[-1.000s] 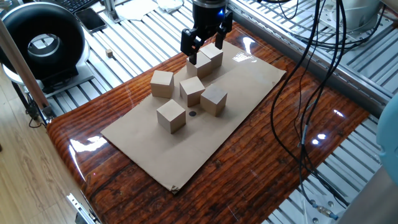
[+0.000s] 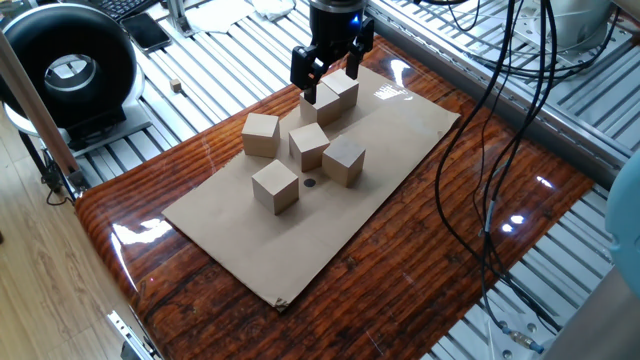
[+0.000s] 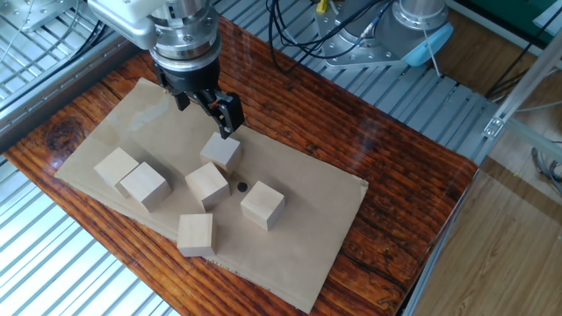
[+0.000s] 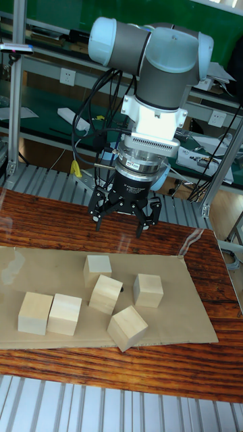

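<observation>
Several plain wooden cubes rest on a brown cardboard sheet (image 2: 260, 245). Two of them, the far cube (image 2: 342, 86) and its neighbour (image 2: 320, 106), stand side by side. In the middle are a central cube (image 2: 309, 146) and a greyer-topped cube (image 2: 343, 161), close together. A left cube (image 2: 261, 135) and a near cube (image 2: 275, 187) stand apart from these. My black gripper (image 4: 120, 229) hangs above the table with its fingers spread, open and empty. It is clear of all the cubes; in the first exterior view it partly overlaps the far pair.
A dark round spot (image 3: 242, 187) marks the cardboard between cubes. The glossy wooden table (image 3: 395, 219) is bare around the sheet. Black cables (image 2: 487, 150) hang at the table's right side in the first exterior view. The cardboard's near end is free.
</observation>
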